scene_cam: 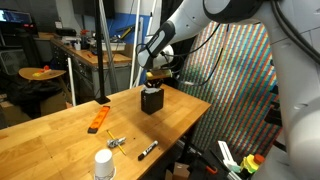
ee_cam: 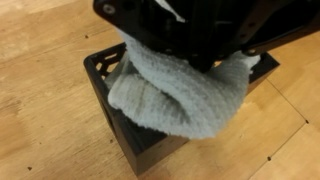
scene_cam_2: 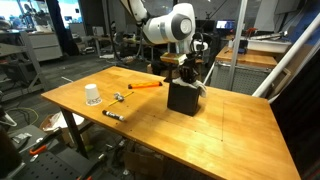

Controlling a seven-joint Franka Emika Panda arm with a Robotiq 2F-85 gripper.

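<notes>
A black open-topped box [scene_cam: 152, 101] stands on the wooden table, below my gripper [scene_cam: 157, 76]. A whitish cloth [scene_cam_2: 188, 86] is bunched at the box's top, with part of it over the rim on the right side in exterior view 2. In the wrist view, the cloth [ee_cam: 180, 95] hangs in folds just under the gripper and covers most of the box's opening; a corner of the black box [ee_cam: 105, 68] shows on the left. Cloth and dark gripper parts hide the fingertips, so how far the fingers stand apart does not show.
On the table lie an orange tool [scene_cam: 99, 119], a black-and-white marker-like object [scene_cam: 148, 150], and small silver and yellow items. A white cup [scene_cam_2: 92, 95] stands near the table's far end from the box. The tabletop around the box is clear.
</notes>
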